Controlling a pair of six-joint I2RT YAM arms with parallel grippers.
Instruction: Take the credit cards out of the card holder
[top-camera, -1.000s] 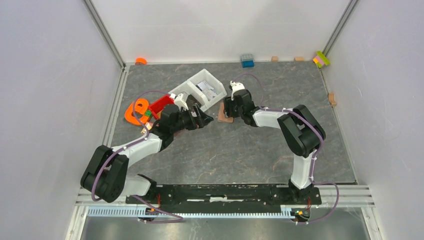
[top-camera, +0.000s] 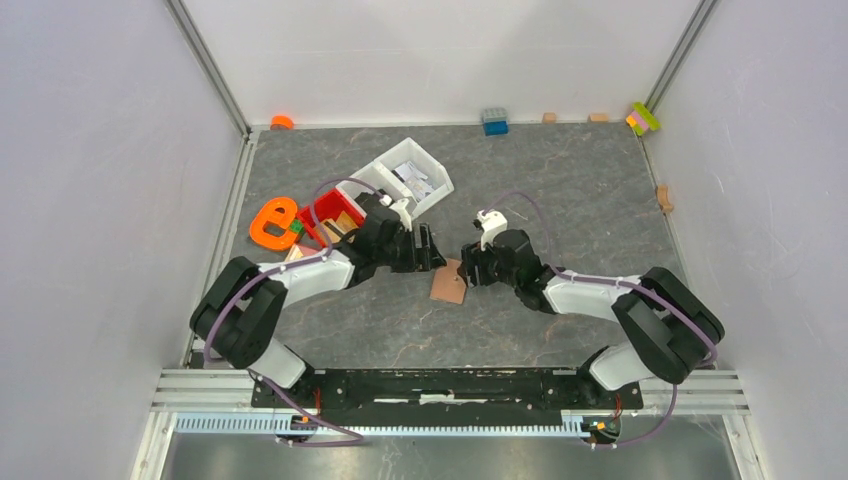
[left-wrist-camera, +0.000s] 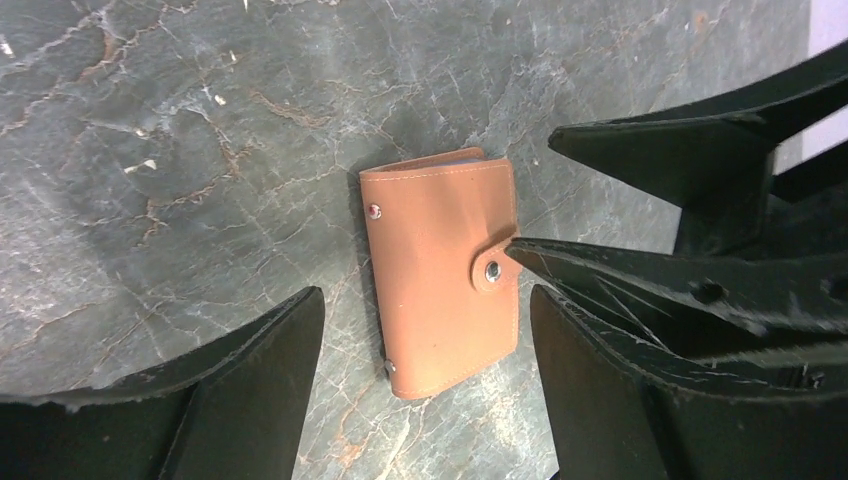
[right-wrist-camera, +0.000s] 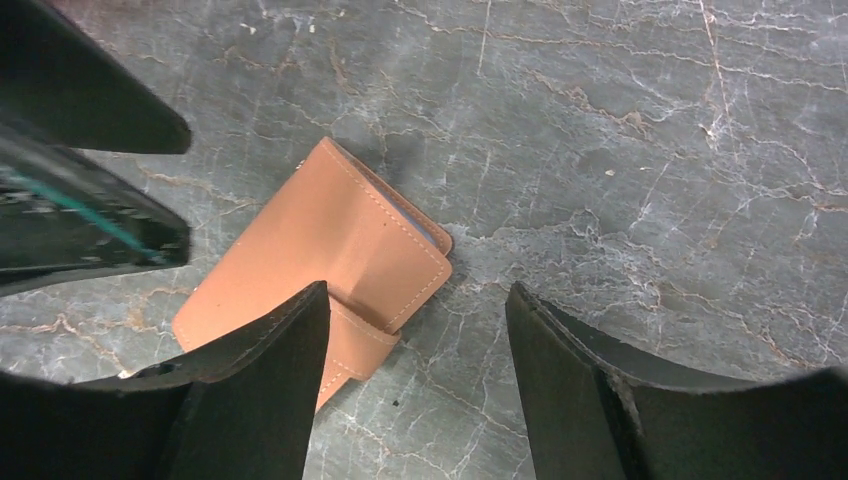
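Observation:
A tan leather card holder (top-camera: 449, 285) lies flat on the grey table between my two grippers. Its snap strap is closed in the left wrist view, where the holder (left-wrist-camera: 425, 250) shows a thin edge inside its top. Above its left side my left gripper (top-camera: 437, 262) is partly open, with empty space between its fingers. At the holder's right edge is my right gripper (top-camera: 467, 275); its fingers are open, and one finger (right-wrist-camera: 300, 330) overlaps the holder (right-wrist-camera: 300, 250) in the right wrist view. No card lies outside the holder.
Behind the left arm stand a white divided box (top-camera: 437, 178) and a red bin (top-camera: 312, 222) beside an orange ring-shaped piece (top-camera: 259, 226). Blocks (top-camera: 495, 127) line the back wall. The table's front and right are largely clear.
The card holder has shifted toward the front with my right gripper, which now stands slightly away from it. My left gripper has moved right, up to the holder.

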